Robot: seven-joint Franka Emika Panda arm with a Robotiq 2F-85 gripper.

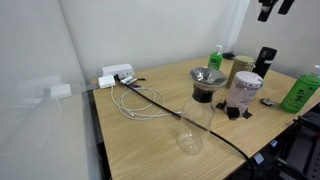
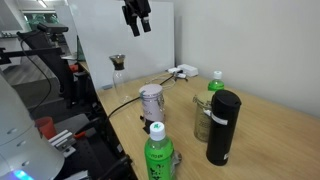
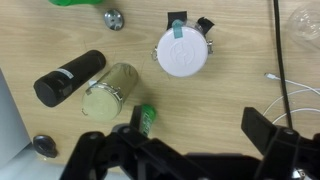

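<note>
High above the table, my gripper point(image 1: 273, 12) stands open with nothing between its fingers; exterior view 2 also shows the gripper point(image 2: 141, 29) up in the air. In the wrist view its dark fingers point(image 3: 265, 130) are spread wide over bare wood. A white lidded canister point(image 3: 183, 51) lies beneath, toward the top of that view. Left of it are a tan canister point(image 3: 111, 92) and a black cylinder point(image 3: 69, 78). A clear glass vessel point(image 1: 195, 128) stands at the table's front, with a metal funnel in a dark collar on top of it.
Green bottles stand at the near right point(image 1: 301, 93) and farther back point(image 1: 216, 58). A black cable point(image 1: 180, 113) crosses the table, and a white cord point(image 1: 128, 101) lies coiled by a white box point(image 1: 117, 72). The front-left tabletop is clear.
</note>
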